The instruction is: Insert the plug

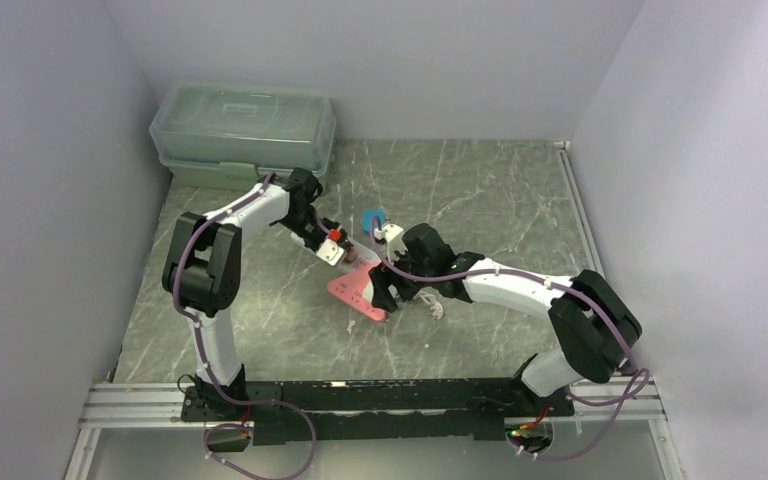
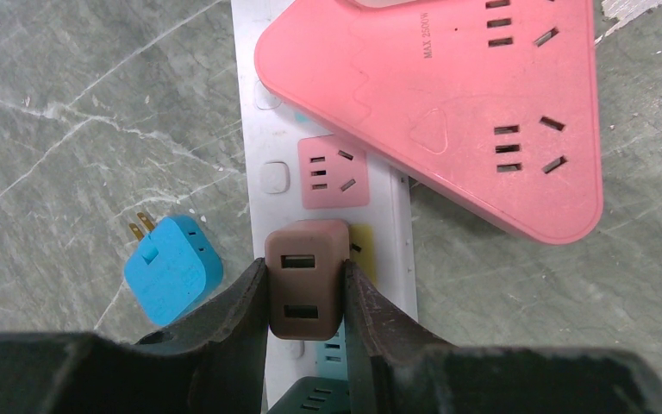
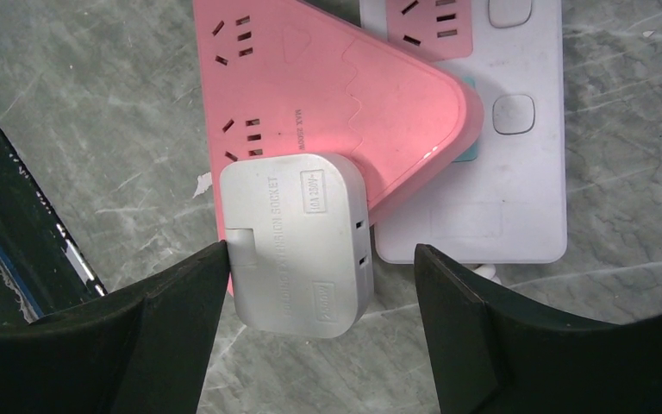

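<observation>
In the left wrist view my left gripper is shut on a brown plug (image 2: 306, 285) over the white power strip (image 2: 271, 220), at its yellow socket; whether its prongs are seated is hidden. A pink triangular power strip (image 2: 431, 112) overlaps the white one. In the right wrist view a white extension socket (image 3: 297, 241) sits on the pink strip's corner, between the open fingers of my right gripper. Its left side is at one fingertip; a gap shows to the other.
A blue plug (image 2: 172, 267) lies beside the white strip. A large translucent green box (image 1: 240, 130) stands at the back left. The right and front of the grey table (image 1: 490, 190) are mostly clear.
</observation>
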